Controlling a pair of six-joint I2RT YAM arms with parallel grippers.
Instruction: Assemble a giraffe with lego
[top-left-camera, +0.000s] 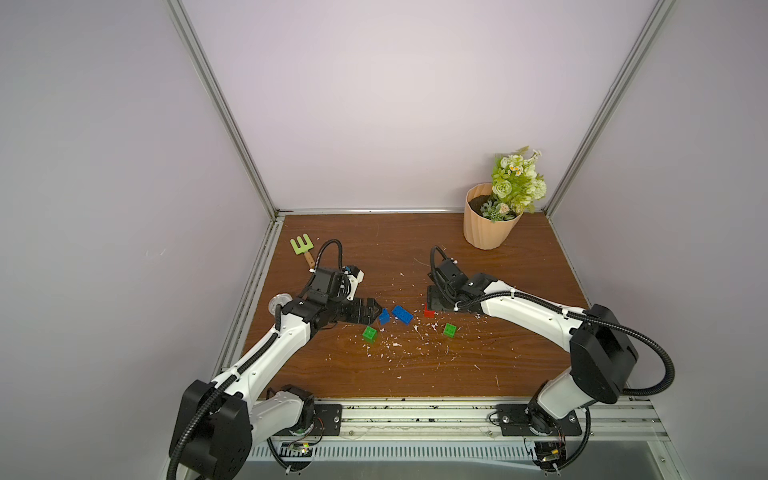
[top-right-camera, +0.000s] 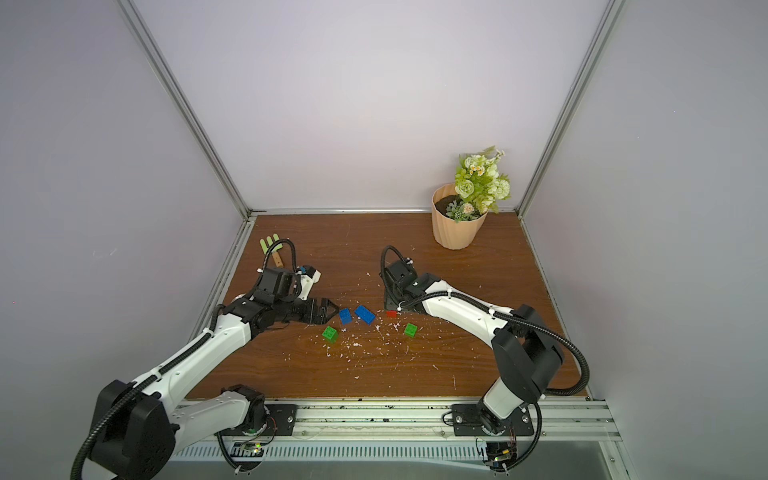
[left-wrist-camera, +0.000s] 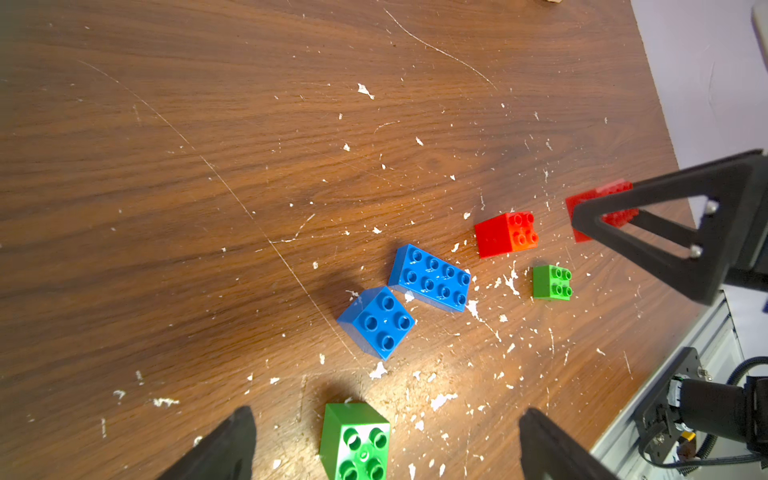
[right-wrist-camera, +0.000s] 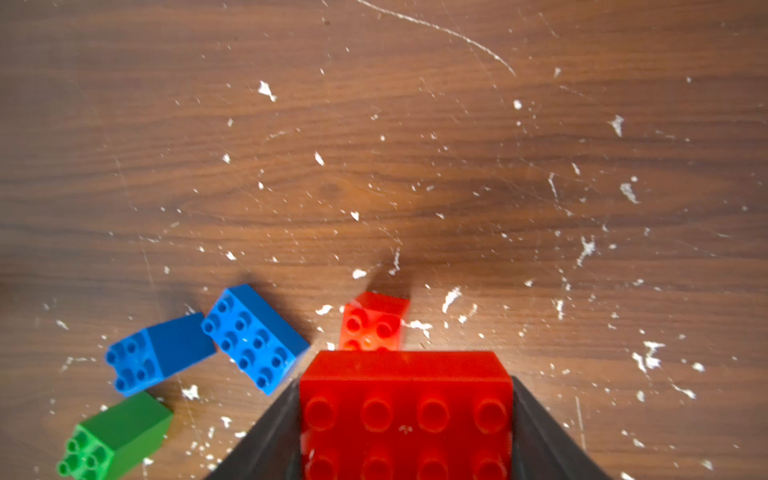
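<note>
My right gripper is shut on a long red brick (right-wrist-camera: 406, 368), holding it above the table by its ends. Below it, partly hidden in the right wrist view, a smaller red brick stands on the wood. Two blue bricks lie left of that: a long one (left-wrist-camera: 432, 277) and a short one (left-wrist-camera: 377, 322), close together. One green brick (left-wrist-camera: 356, 440) sits nearest my left gripper, which is open with its fingers wide apart and nothing held. Another green brick (left-wrist-camera: 552, 282) lies in front of the small red one.
At the back right stands a flower pot (top-left-camera: 489, 228). A toy fork (top-left-camera: 302, 246) lies at the back left, and a clear round item (top-left-camera: 279, 303) sits by the left edge. Open wood (top-left-camera: 384, 248) spans the back middle; pale scuffs mark the front.
</note>
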